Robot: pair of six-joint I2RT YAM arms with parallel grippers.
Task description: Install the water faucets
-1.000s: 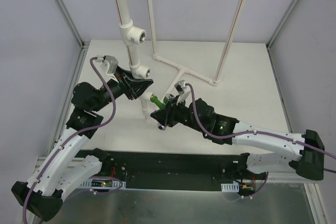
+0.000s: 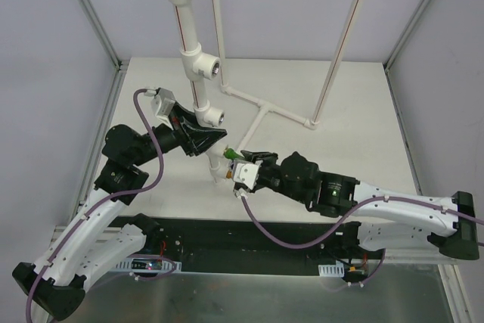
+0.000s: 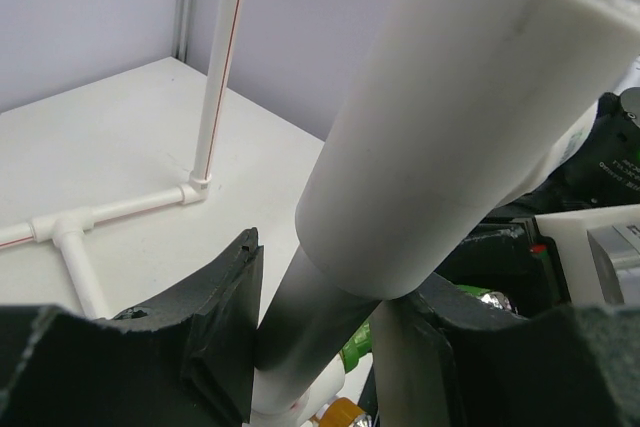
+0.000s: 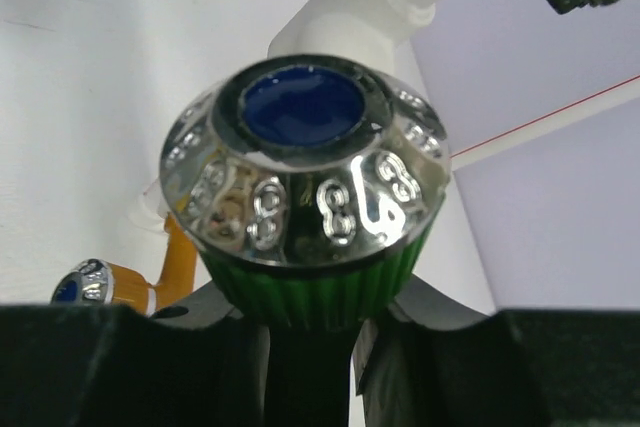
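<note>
An upright white pipe with several side sockets [image 2: 190, 32] leans at the left in the top view. Its shaft [image 3: 315, 312] passes between my left gripper's fingers, which sit close against both sides; this left gripper [image 2: 208, 140] reads as part open on it. A green faucet [image 2: 233, 154] lies low at the pipe, its chrome knob with a blue cap [image 4: 305, 147] large in the right wrist view. My right gripper has its fingers around the shaded part below the knob; contact is unclear. An orange faucet [image 4: 178, 262] is lower, partly hidden.
Thin white pipes [image 2: 261, 104] form a frame on the white board [image 2: 355, 126] behind. The two grippers are close together at the pipe's lower part. Board to the right is clear. A dark strip [image 2: 227, 240] runs along the front.
The upright pipe has shifted right at its top, together with my left gripper. My right gripper has turned about its wrist near the green faucet and now covers most of the orange one.
</note>
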